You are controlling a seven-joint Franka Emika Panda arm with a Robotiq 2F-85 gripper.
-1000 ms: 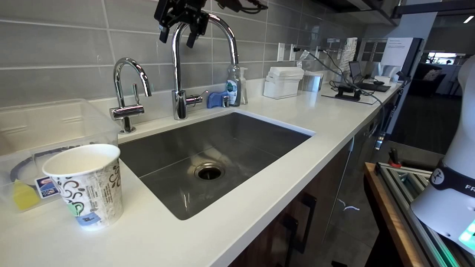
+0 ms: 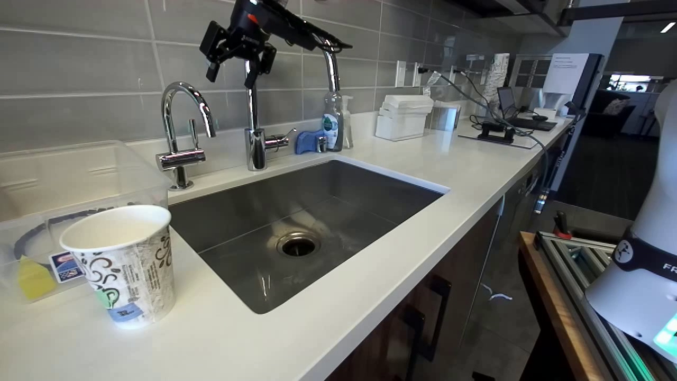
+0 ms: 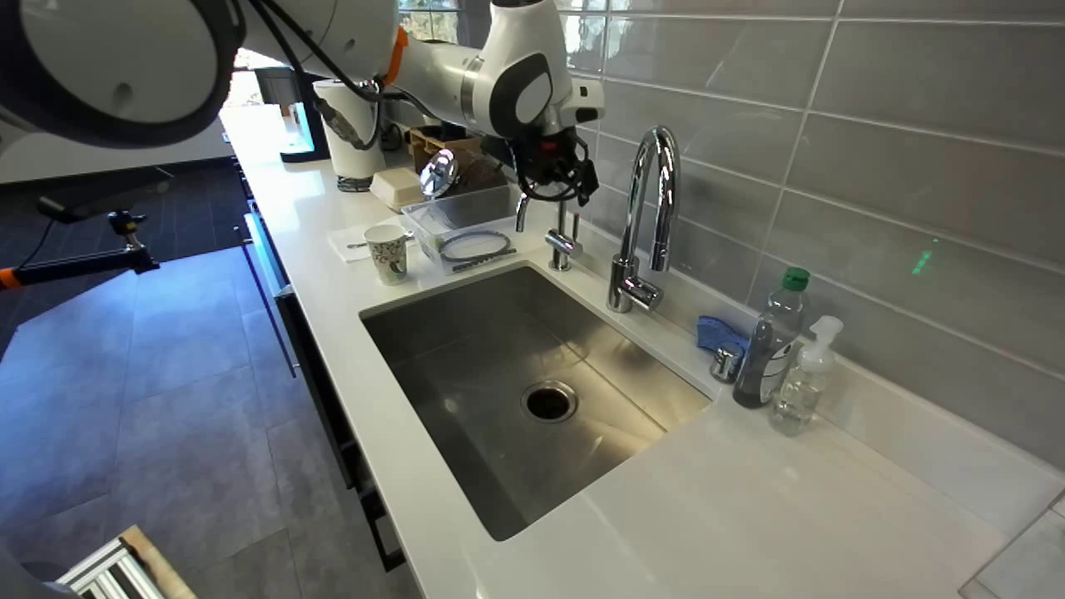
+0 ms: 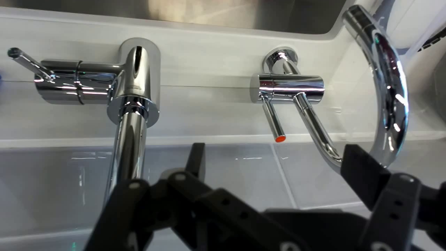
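Observation:
My gripper is open and empty, its dark fingers (image 4: 359,175) spread wide in the wrist view. Between and beyond them shows the small faucet (image 4: 292,85), whose lever (image 4: 272,119) has an orange tip; neither finger appears to hold it. In exterior view 1 the gripper (image 2: 231,75) hangs high near the tiled wall, above and between the small faucet (image 2: 181,157) and the large faucet (image 2: 256,149). The large faucet's body (image 4: 136,79) lies to the left in the wrist view. Exterior view 2 partly hides the fingertips behind cables.
An empty steel sink (image 2: 374,219) lies in front of the faucets. A paper cup (image 2: 130,273) and a clear plastic bin (image 2: 114,155) stand left of it. A blue sponge (image 2: 309,142) and soap bottles (image 3: 774,339) stand past the large faucet. The front counter strip is clear.
My gripper has moved lower and a little left in exterior view 1. It now covers part of the large faucet's arch. The faucets, cup and bin have stayed put.

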